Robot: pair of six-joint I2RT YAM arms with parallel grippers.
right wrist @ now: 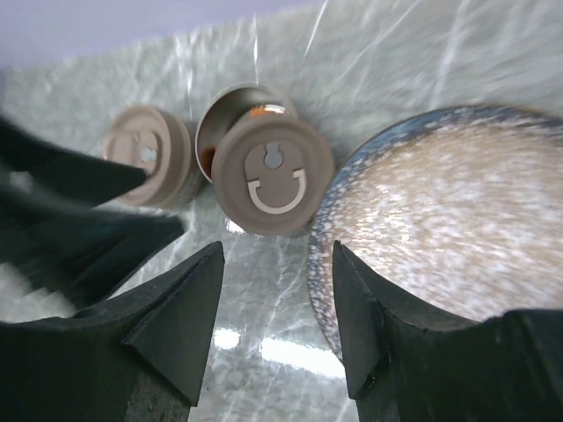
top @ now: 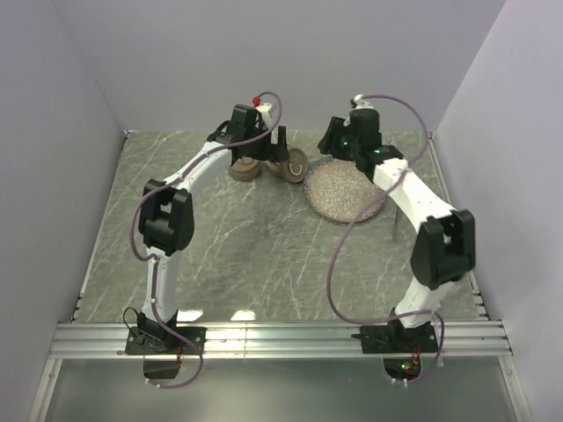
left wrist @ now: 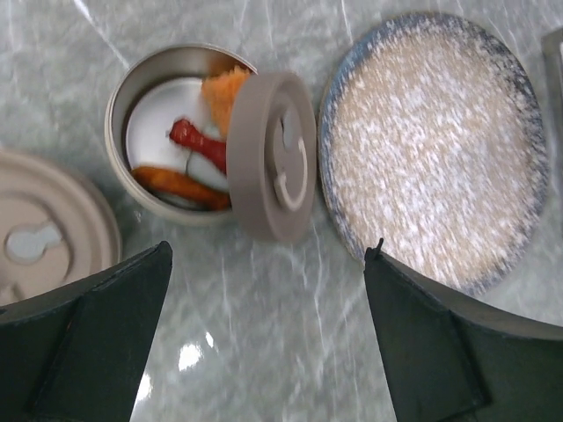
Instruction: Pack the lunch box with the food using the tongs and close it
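Note:
In the left wrist view a round metal lunch box point(left wrist: 132, 105) holds orange and red food pieces, with a grey-brown lid point(left wrist: 251, 158) leaning tilted on its right side. A closed stacked container point(left wrist: 53, 202) sits to its left. A large speckled round tray point(left wrist: 440, 149) lies to the right. My left gripper hovers open over the lunch box, fingertips apart, nothing between them. My right gripper is open above the tray's left part, facing the lid and box, with nothing between its fingers.
A long thin metal item point(top: 396, 224) lies at the tray's right, partly hidden by the right arm. The marble table point(top: 255, 255) is clear in front. Walls bound the back and sides, and both grippers are close together.

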